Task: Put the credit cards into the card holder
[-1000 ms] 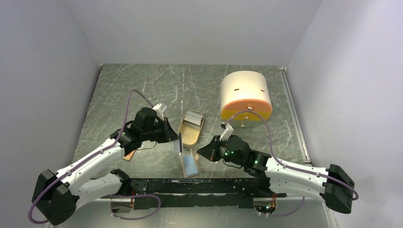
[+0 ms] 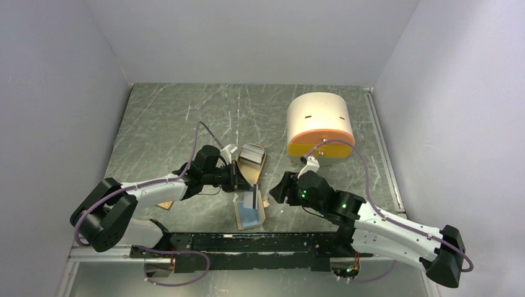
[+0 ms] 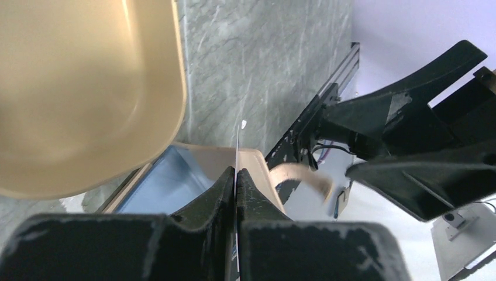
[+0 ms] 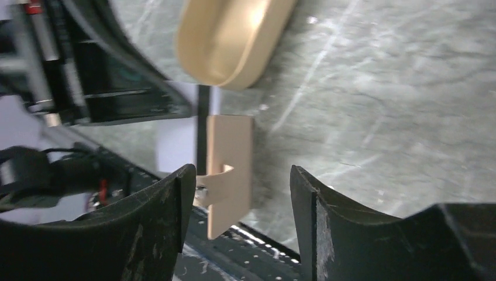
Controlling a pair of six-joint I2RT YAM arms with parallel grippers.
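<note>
My left gripper is shut on a thin pale card with a dark stripe, which appears edge-on in the left wrist view. The card hangs over the card holder [image 2: 249, 218], a tan wallet with a blue inside, standing part open near the table's front edge. Its cover [image 4: 234, 140] is raised to the right of the card, with a short tan strap [image 4: 216, 182] sticking out. Just right of the holder, my right gripper stands open; the strap's end lies near one finger. Whether the card's lower edge is inside the holder cannot be told.
A tan oval tray [image 2: 249, 178] with several grey cards [image 2: 252, 154] lies just behind the holder, close to my left gripper. A cream rounded box with an orange and yellow front [image 2: 318, 120] stands at the back right. A tan wooden piece lies at the far left of the table, partly under my left arm.
My left gripper has carried the card right and forward over the holder. The holder's cover has spread rightward. My right gripper has moved right, now with its fingers apart.
</note>
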